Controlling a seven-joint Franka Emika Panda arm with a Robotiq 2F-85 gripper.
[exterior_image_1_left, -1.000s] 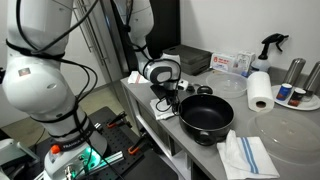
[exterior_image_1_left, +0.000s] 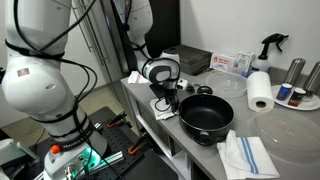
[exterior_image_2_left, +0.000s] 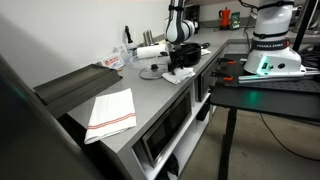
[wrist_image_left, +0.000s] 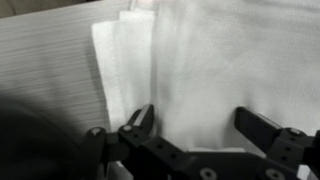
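A white cloth (exterior_image_1_left: 160, 106) lies rumpled on the grey counter, left of the black pot. My gripper (exterior_image_1_left: 173, 104) points down at it, low over the counter. In the wrist view the two dark fingers stand apart, with the cloth (wrist_image_left: 200, 75) spread beneath and between them; no fold is visibly pinched. A narrower flap of the cloth lies to the left in that view. From the far side, the cloth (exterior_image_2_left: 181, 76) reaches close to the counter's front edge. Whether the fingertips touch it cannot be told.
The black pot (exterior_image_1_left: 206, 113) stands right beside the gripper. A striped white towel (exterior_image_1_left: 248, 157) lies near the counter edge. Farther back are a paper towel roll (exterior_image_1_left: 260, 91) and a clear lid (exterior_image_1_left: 290, 132). A microwave-style appliance is below in the second exterior view.
The gripper has shifted only very slightly over the cloth. The pot, the striped towel and the other items have stayed in place.
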